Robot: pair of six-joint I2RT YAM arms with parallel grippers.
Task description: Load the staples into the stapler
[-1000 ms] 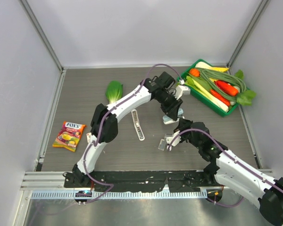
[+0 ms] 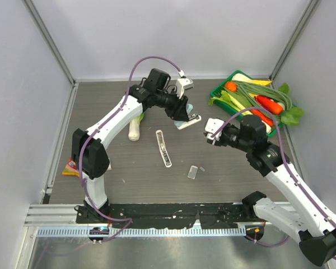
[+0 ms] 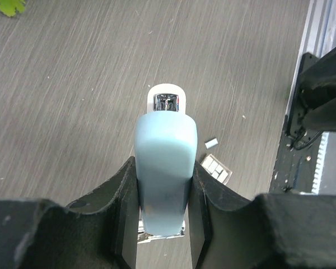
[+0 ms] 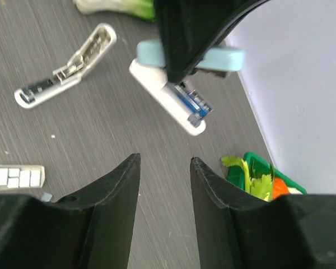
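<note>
A light-blue and white stapler point(image 3: 167, 151) sits between the fingers of my left gripper, which is shut on it. In the right wrist view, its white base point(image 4: 165, 101) points down to the right and bright metal shows by the tip. My right gripper stands open below and apart from it, with nothing between the fingers. A long white piece with metal parts point(image 2: 163, 148) lies on the table at left centre. Closer to the front are a small case of white blocks point(image 2: 192, 172) and a small grey piece point(image 2: 202, 168), perhaps staples.
A green basket point(image 2: 217, 89) heaped with vegetables stands at the back right. A pale-stemmed vegetable point(image 2: 134, 130) lies behind the left arm, and a snack bag point(image 2: 71, 168) lies at the left, partly covered. The table's right front is bare.
My left arm has swung left and back with the stapler. The right gripper has drawn away from beside the stapler and the small case, moving upward.
</note>
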